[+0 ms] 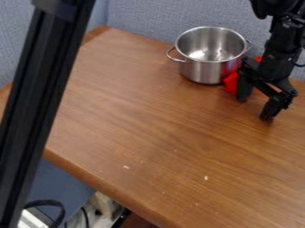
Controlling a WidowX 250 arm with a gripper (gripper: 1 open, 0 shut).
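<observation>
My black gripper (pixel 258 101) is low over the right side of the table, its fingers angled down and spread apart. A red object (pixel 231 82) lies just behind it against the pot, partly hidden by the gripper; whether the two touch I cannot tell. A steel pot (pixel 209 53) with side handles stands at the back right, left of the gripper.
The wooden table (pixel 131 134) is clear across its middle and left. Its left edge runs diagonally, with cables below at bottom left. A black vertical post (pixel 36 107) stands in the left foreground, and a padded wall rises behind.
</observation>
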